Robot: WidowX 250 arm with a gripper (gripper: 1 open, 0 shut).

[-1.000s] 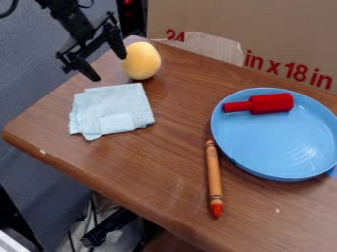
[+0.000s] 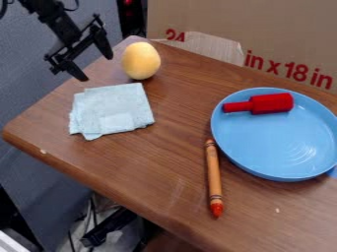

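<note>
The black gripper [image 2: 82, 61] hangs at the upper left, off the table's left edge, left of a pale yellow egg-shaped object [image 2: 141, 60]; whether it is open or shut is unclear. A folded light blue cloth [image 2: 109, 110] lies on the wooden table below it. At the right, a blue plate [image 2: 274, 148] holds a red cylindrical object with a handle [image 2: 269, 103]. An orange crayon [image 2: 215, 184] lies left of the plate.
A large cardboard box [image 2: 250, 30] stands along the back. The middle of the table [image 2: 158, 167] between cloth and crayon is clear.
The arm has moved left, away from the yellow object. The objects on the table stay where they were.
</note>
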